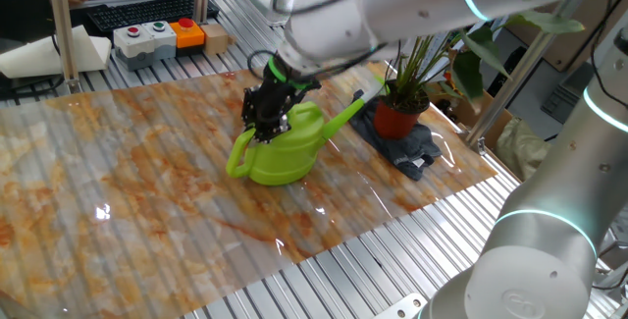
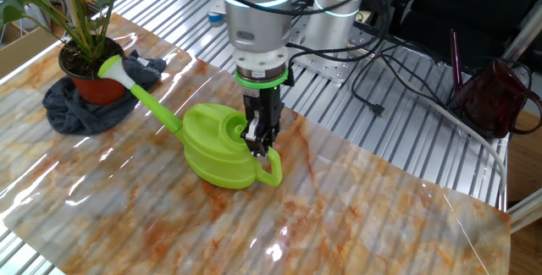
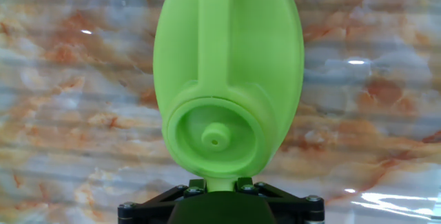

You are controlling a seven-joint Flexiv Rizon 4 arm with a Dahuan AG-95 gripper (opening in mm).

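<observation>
A bright green watering can (image 1: pixel 287 157) is upright over the marbled sheet, its spout toward the potted plant. My gripper (image 2: pixel 259 146) comes down from above at the handle end of the can. In the wrist view, the fingers (image 3: pixel 196 185) press in from both sides on the narrow green handle, just behind the round filler opening of the can (image 3: pixel 172 65). The gripper is shut on that handle. The can's base looks at or very near the sheet; whether it touches cannot be told.
A plant in a brown-red pot (image 2: pixel 99 87) sits on a dark cloth (image 2: pixel 63 110), close to the spout's tip. Button boxes (image 1: pixel 147 46) stand by the back edge. A dark red pitcher (image 2: pixel 491 97) is off to the side. The sheet's near area is clear.
</observation>
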